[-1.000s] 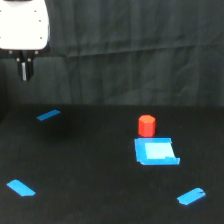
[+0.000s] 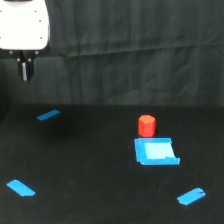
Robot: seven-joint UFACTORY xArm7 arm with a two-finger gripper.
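Observation:
A red hexagonal block (image 2: 146,126) stands on the black table, just behind and left of a white square outlined in blue tape (image 2: 156,151). My gripper (image 2: 26,72) hangs at the upper left, high above the table and well apart from the block; it is too small and dark to tell whether it is open or shut.
Short strips of blue tape lie at the back left (image 2: 48,114), front left (image 2: 21,187) and front right (image 2: 190,195) of the black table. The middle of the table is clear, with a dark curtain behind it.

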